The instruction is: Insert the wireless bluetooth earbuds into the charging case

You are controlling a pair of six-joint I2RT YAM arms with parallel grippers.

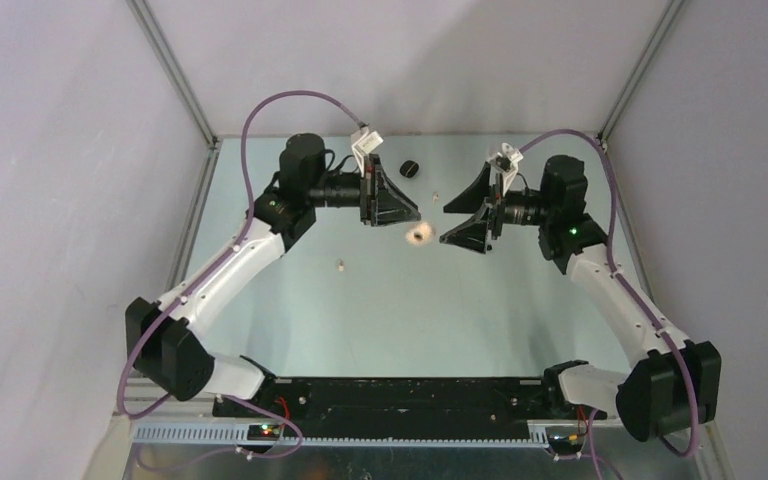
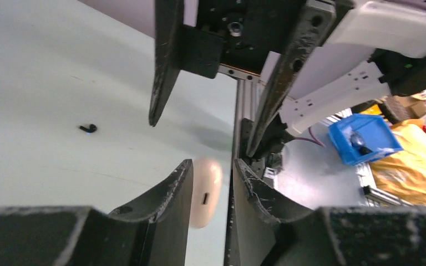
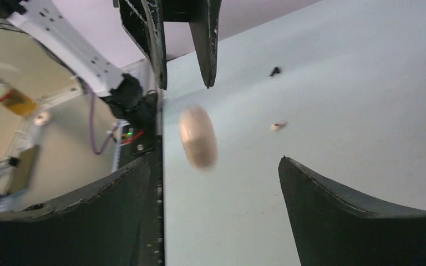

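The beige oval charging case (image 1: 420, 233) is in the air just past the tip of my left gripper (image 1: 410, 216); in the left wrist view the case (image 2: 202, 208) shows beyond its fingers, falling free. My right gripper (image 1: 452, 223) stands open to the right, with the case (image 3: 198, 138) seen beyond its empty fingers in the right wrist view. Two small pale pieces, apparently earbuds, lie on the table: one (image 1: 340, 265) left of centre, another (image 1: 436, 196) toward the back. Whether the case's lid is open is unclear.
A small black object (image 1: 410, 169) lies on the pale table (image 1: 410, 320) near the back. The front and middle of the table are clear. Walls border the back and sides.
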